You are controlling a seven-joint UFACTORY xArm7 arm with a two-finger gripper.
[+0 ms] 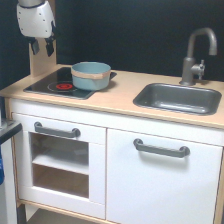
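Note:
My gripper (42,46) hangs at the top left of the camera view, above and to the left of the hob, with its dark fingers pointing down; whether it is open or shut is hard to tell. A teal pot (91,80) with a wooden-coloured band sits on the black hob (55,88), toward its back right, beside a red ring.
A steel sink (177,100) with a grey tap (190,65) is on the right of the wooden counter (127,90). Below are an oven door (58,133) with a window and a white cupboard door (145,185). A dark wall stands behind.

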